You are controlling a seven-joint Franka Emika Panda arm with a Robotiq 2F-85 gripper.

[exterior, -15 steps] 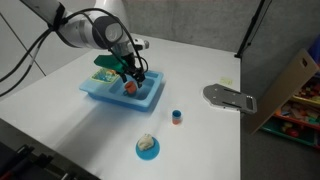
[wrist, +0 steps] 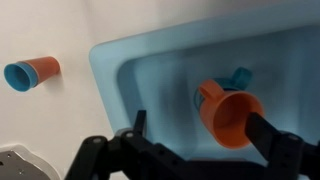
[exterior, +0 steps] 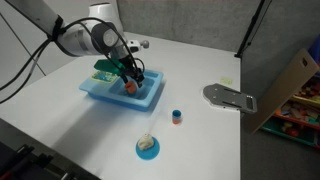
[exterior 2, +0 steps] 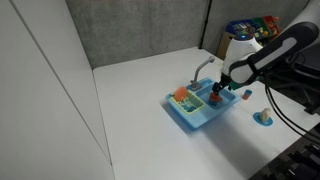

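Note:
Inside the blue basin [wrist: 165,45] lies an orange cup [wrist: 232,115], with a teal cup [wrist: 240,78] partly hidden beneath or behind it. My gripper hangs over the basin, its dark fingers wide apart on either side of the orange cup's handle side, nothing clearly held between them. In the first exterior view the gripper [exterior: 137,77] is above the orange cup [exterior: 130,87]. From the second exterior view, the orange cup [exterior 2: 215,97] sits in the basin's right-hand compartment, under the gripper.
Outside the basin, an orange-and-blue cup [wrist: 38,71] lies in the wrist view. A blue plate [exterior: 148,148] with a pale item stands at the front. A grey metal tray [exterior: 229,97] lies to the right. A faucet [exterior 2: 203,68] rises behind the basin. Much of the white table is bare.
The arm has shifted slightly above the basin, its gripper staying over the orange cup. The cups, plate and tray look unmoved.

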